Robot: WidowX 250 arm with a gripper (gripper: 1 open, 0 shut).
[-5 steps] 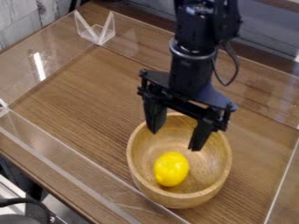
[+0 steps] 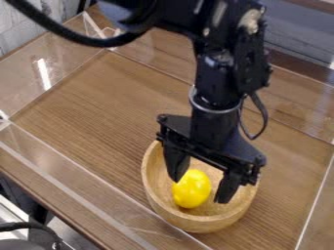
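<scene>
My black gripper (image 2: 204,146) is open, lowered over a round wooden bowl (image 2: 198,220) in the lower middle of the camera view. A yellow egg-shaped object (image 2: 192,189) sits in the bowl, between and just below the fingers. The back of the bowl is partly hidden by the gripper.
The wooden table (image 2: 92,117) is clear to the left and behind the arm. Raised edges run along its sides. A dark cable arches over the upper left.
The gripper has moved down and a little toward the viewer, closer to the yellow object in the bowl.
</scene>
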